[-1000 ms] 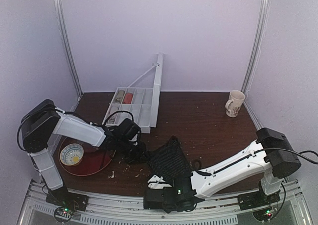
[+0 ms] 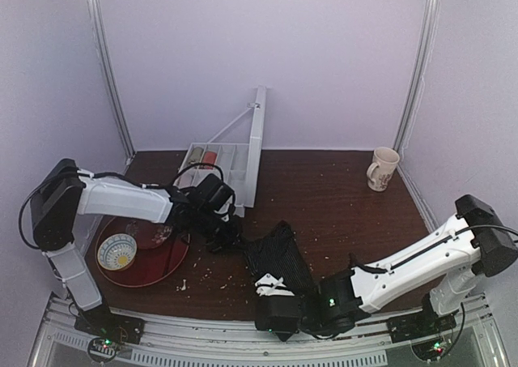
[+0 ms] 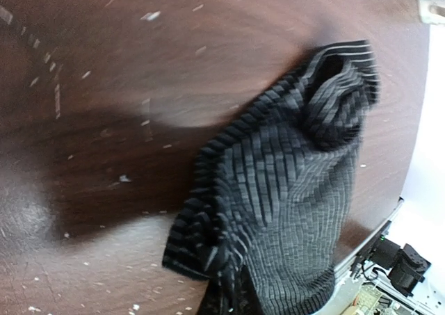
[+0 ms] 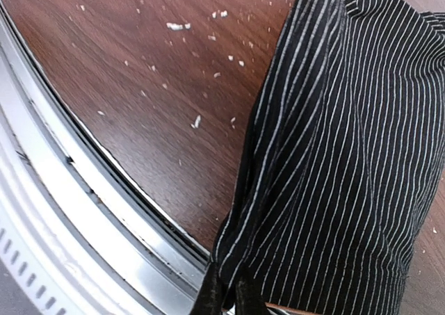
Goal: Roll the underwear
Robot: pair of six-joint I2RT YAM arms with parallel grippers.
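The black underwear (image 2: 279, 258) with thin pale stripes lies on the brown table between my two arms. One corner of the cloth (image 3: 278, 183) runs into the tips of my left gripper, which is shut on it. At the front, my right gripper is shut on another corner of the striped fabric (image 4: 354, 155). Between the two held corners, the edge is drawn up in a long narrow fold (image 4: 285, 127). A loose, bunched end (image 3: 341, 85) shows at the far side in the left wrist view. From above, the arms hide both fingertips.
Left of the cloth stands a red plate (image 2: 154, 270) bearing a patterned bowl (image 2: 116, 252). A white divided box (image 2: 235, 160) is behind my left arm, and a mug (image 2: 383, 169) stands far right. A metal rail (image 4: 104, 183) borders the front. The table's back right is clear except for the mug.
My right arm has shifted rightward, its gripper staying near the front edge. The left gripper has moved slightly right and back, and the cloth's left edge has moved slightly with them.
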